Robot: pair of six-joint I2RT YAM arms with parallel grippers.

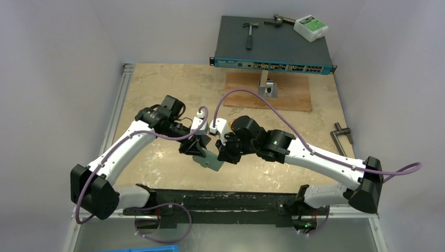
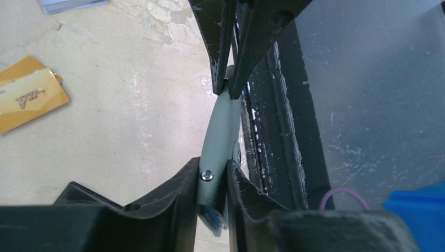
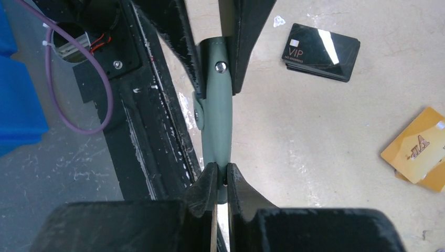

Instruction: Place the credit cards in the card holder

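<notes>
The green card holder [image 1: 209, 160] hangs on its edge between both grippers over the table front. My left gripper has its fingers close around one end of the holder [image 2: 215, 136]; whether they grip it is hard to tell. My right gripper is shut on the holder [image 3: 218, 121] at the other end. Black VIP cards lie in a stack, orange cards [image 2: 31, 102] overlap nearby, and pale cards [image 2: 73, 4] show at the left wrist view's top edge.
A rack device [image 1: 270, 39] with hammers stands on a board at the back. A metal tool [image 1: 341, 139] lies at the right edge. A blue bin [image 2: 420, 210] is beyond the table's front edge.
</notes>
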